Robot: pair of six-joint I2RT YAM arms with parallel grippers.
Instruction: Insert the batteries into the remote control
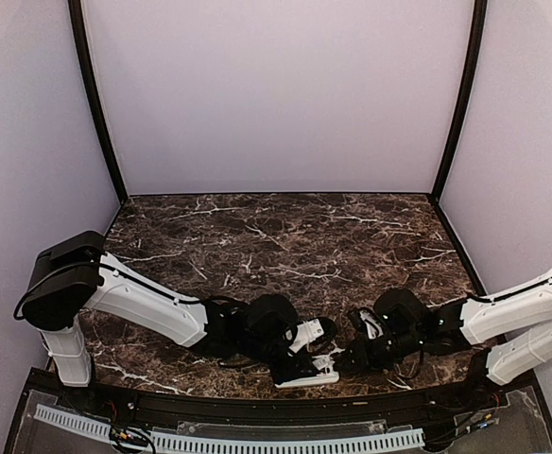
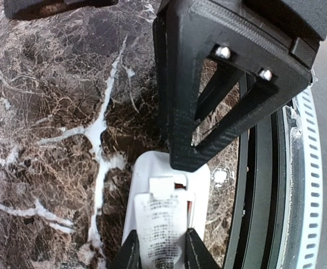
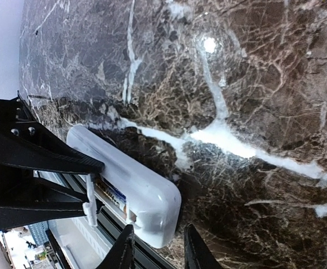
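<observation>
The white remote control (image 1: 306, 381) lies on the marble table near its front edge, its battery compartment uncovered. Inside the compartment a battery (image 3: 114, 193) shows in the right wrist view; whether there are more is hidden. My left gripper is shut on a small white battery cover (image 2: 162, 221) with printed text. In the right wrist view this cover (image 3: 90, 200) appears nearly edge-on, tilted up beside the compartment opening. My right gripper stands open with the remote's rounded end (image 3: 158, 216) between its fingers.
Both arms crowd together at the front of the table. Just in front of the remote runs the table's dark edge rail (image 1: 257, 409). Behind the arms the marble surface (image 1: 285, 236) is bare and free.
</observation>
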